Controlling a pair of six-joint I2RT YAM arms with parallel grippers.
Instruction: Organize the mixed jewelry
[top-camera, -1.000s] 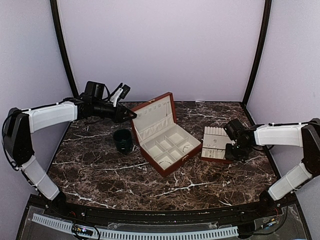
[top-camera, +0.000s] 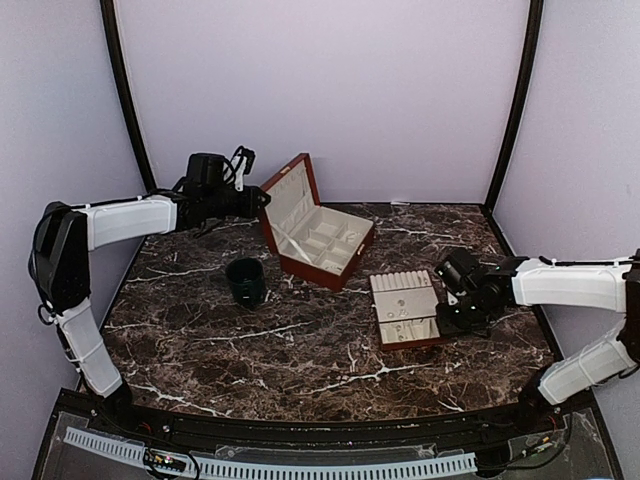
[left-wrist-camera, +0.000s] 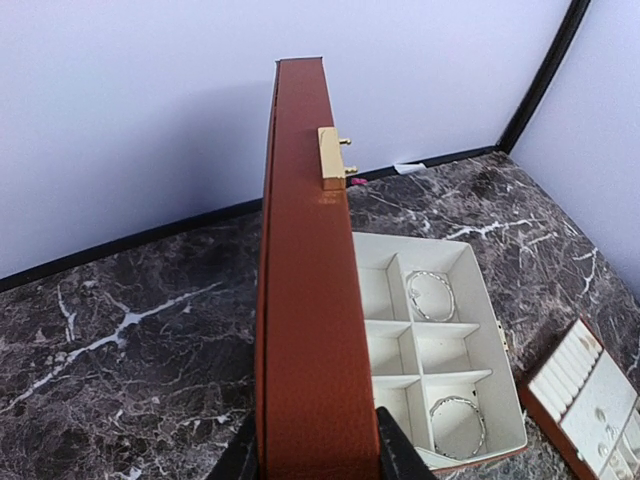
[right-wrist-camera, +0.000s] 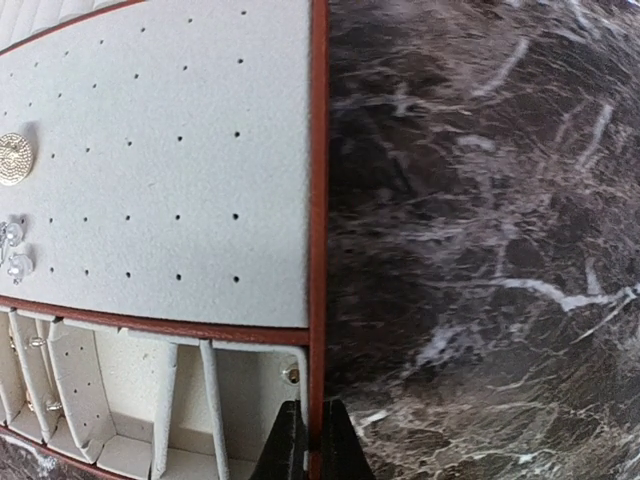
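A red-brown jewelry box (top-camera: 356, 262) stands open at the back middle, its cream compartments holding bracelets (left-wrist-camera: 431, 293) in the left wrist view. My left gripper (top-camera: 258, 200) is shut on the edge of its raised lid (left-wrist-camera: 308, 300). At right lies a shallow tray (top-camera: 402, 302) with a slotted section, a perforated panel carrying earrings (right-wrist-camera: 15, 158) and divided compartments below. My right gripper is at the tray's right rim, shut, its tips around the thin red-brown edge.
A dark cylindrical container (top-camera: 246, 285) stands left of the box. The marble table (top-camera: 230, 370) is clear at the front left and middle.
The box has moved back and turned, with my left gripper still on its lid. The tray and my right gripper have moved left and toward the front.
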